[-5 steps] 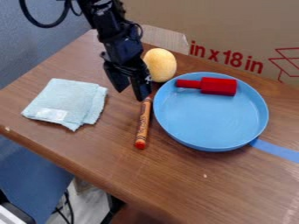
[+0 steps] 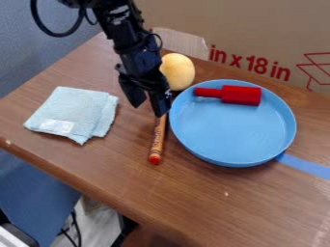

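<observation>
My black gripper [image 2: 150, 96] hangs low over the top end of an orange stick [image 2: 158, 137] with a red tip, which lies on the wooden table left of the plate. I cannot tell whether the fingers are open or shut. A blue plate [image 2: 233, 135] holds a red object [image 2: 238, 95] on its upper part. A yellow oval object [image 2: 179, 69] sits behind the gripper. A folded pale blue cloth [image 2: 71, 112] with a white label lies on the left.
A cardboard box [image 2: 264, 43] stands at the back. Blue tape [image 2: 307, 166] runs right of the plate. The front of the table [image 2: 238, 212] is clear.
My gripper has shifted very slightly. The objects on the table have not visibly moved.
</observation>
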